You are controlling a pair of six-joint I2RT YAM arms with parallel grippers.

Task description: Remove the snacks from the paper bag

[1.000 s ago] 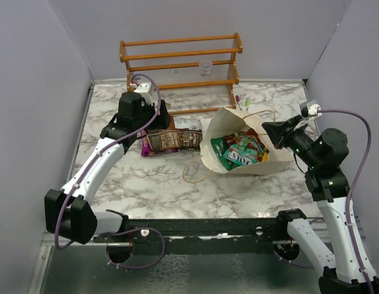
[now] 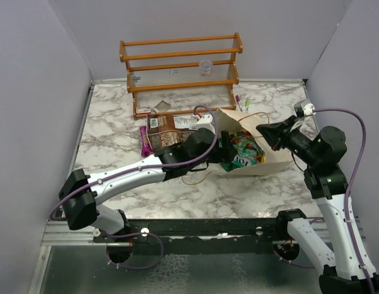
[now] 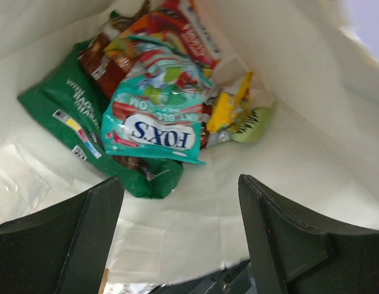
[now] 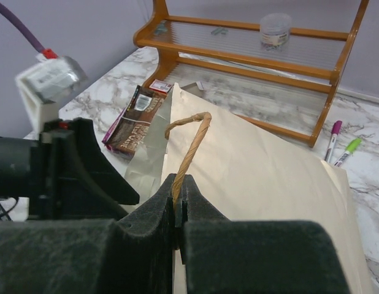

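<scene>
The cream paper bag [image 2: 269, 165] lies open on the marble table, with snack packets inside: a teal Fox's packet [image 3: 156, 104], a dark green packet [image 3: 61, 104], red and yellow ones. My left gripper is open at the bag's mouth, above these packets, nothing between its fingers. My right gripper is shut on the bag's twisted paper handle [image 4: 195, 138], holding the bag from the right side.
Brown snack packs [image 2: 165, 131] and a purple packet [image 2: 145, 141] lie left of the bag. A wooden rack [image 2: 177, 82] with a plastic cup [image 2: 205, 67] stands behind, pens [image 4: 352, 147] beside it. The front-left table is clear.
My left arm has swung rightward from over the packs at the left to the bag's mouth. My right gripper has shifted slightly on the bag's handle side and is otherwise still.
</scene>
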